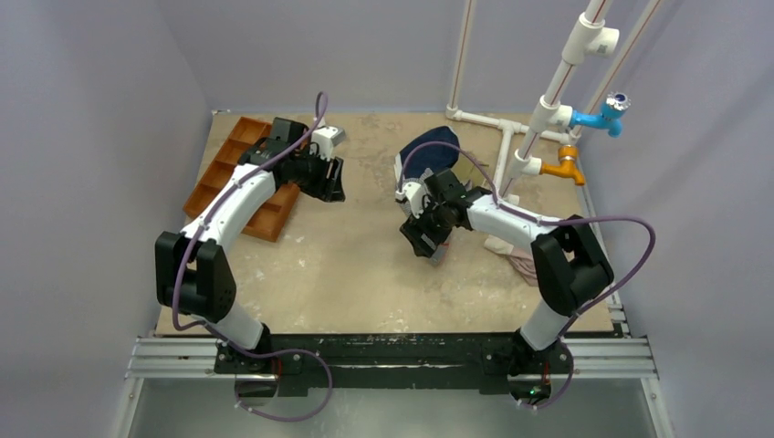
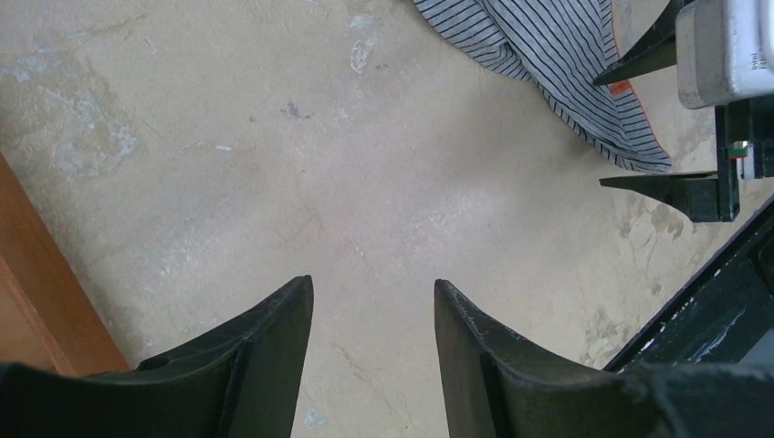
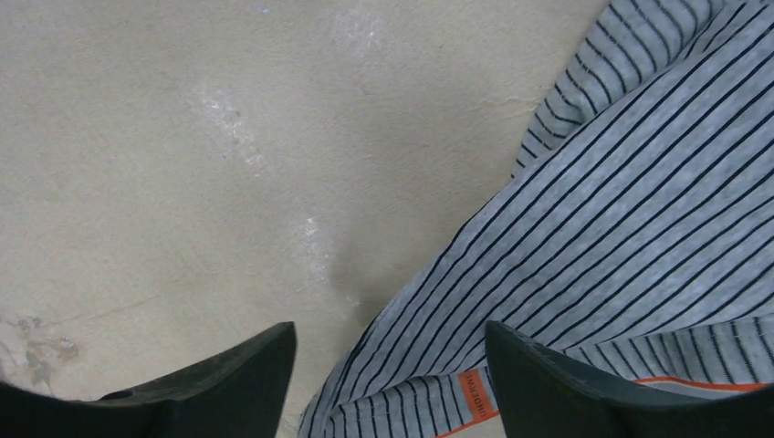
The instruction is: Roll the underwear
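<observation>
The grey, dark-striped underwear (image 3: 602, 228) with orange edging fills the right side of the right wrist view. It lies on the table, its front end narrowing to a point, as the left wrist view shows (image 2: 557, 73). In the top view the right arm hides most of it. My right gripper (image 1: 421, 241) is over its front end, fingers apart, one of them (image 3: 538, 374) overlapping the cloth and the other over bare table. Whether they touch the cloth is unclear. Left of it, my left gripper (image 1: 336, 192) stands open above bare table, nothing between its fingers.
A brown compartment tray (image 1: 269, 219) lies under the left arm. Behind the underwear is a navy cloth (image 1: 434, 151); a pink cloth (image 1: 525, 265) lies right. White pipes with a blue tap (image 1: 598, 120) and an orange tap (image 1: 566, 168) stand at right. The front middle is clear.
</observation>
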